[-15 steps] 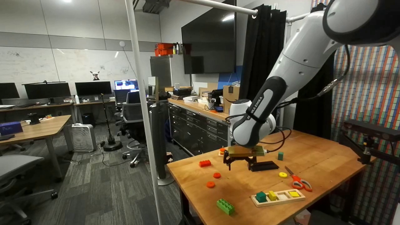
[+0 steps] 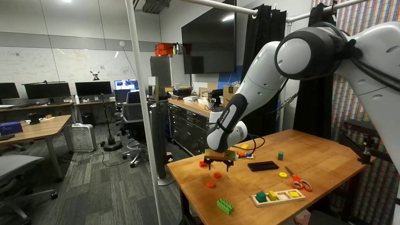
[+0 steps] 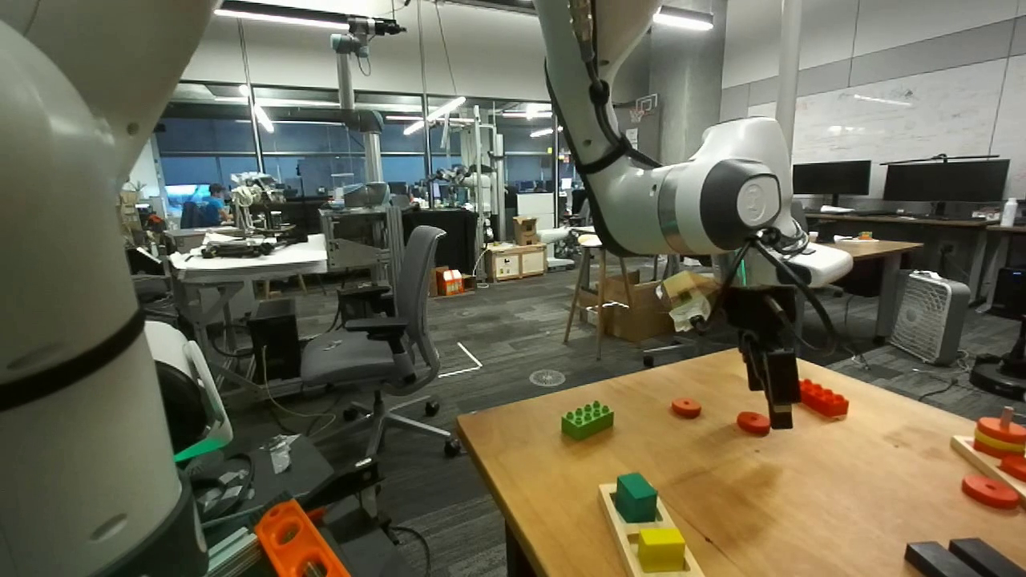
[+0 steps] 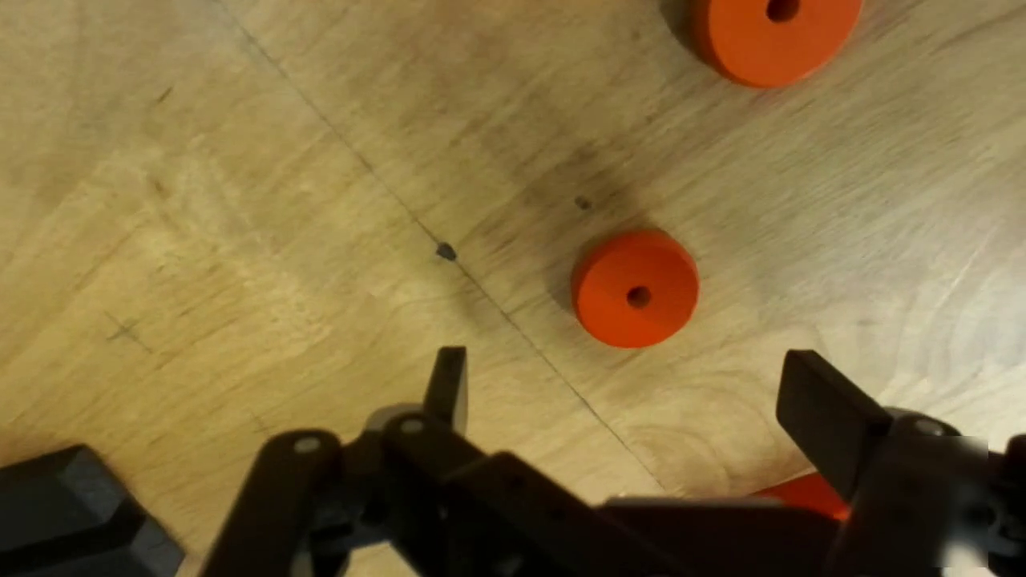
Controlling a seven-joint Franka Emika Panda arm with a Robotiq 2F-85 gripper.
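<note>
My gripper stands open above the table, its two black fingers (image 4: 447, 389) wide apart with nothing between them. A small orange-red ring (image 4: 664, 303) with a centre hole lies flat on the wood, just beyond the fingertips and between their lines in the wrist view. Farther up there, a second orange-red ring (image 4: 750, 48) is cut off by the top edge. Part of a red brick (image 4: 808, 492) shows beside the right finger. In exterior view 1 the gripper (image 2: 218, 168) hangs over the far left of the table, close to the nearer ring (image 2: 217, 175).
A green brick (image 2: 225, 206) sits near the front edge. The wooden tray (image 2: 258, 202) carries green and yellow blocks. Scissors (image 2: 298, 182), a yellow ring (image 2: 283, 174), a black block (image 2: 263, 166) and a small green block (image 2: 280, 156) lie farther right. A ring stack (image 3: 1000, 437) stands on its base.
The arm has swung left in exterior view 1, carrying the open gripper from near the black block to above the rings and red brick. The table objects have not visibly moved.
</note>
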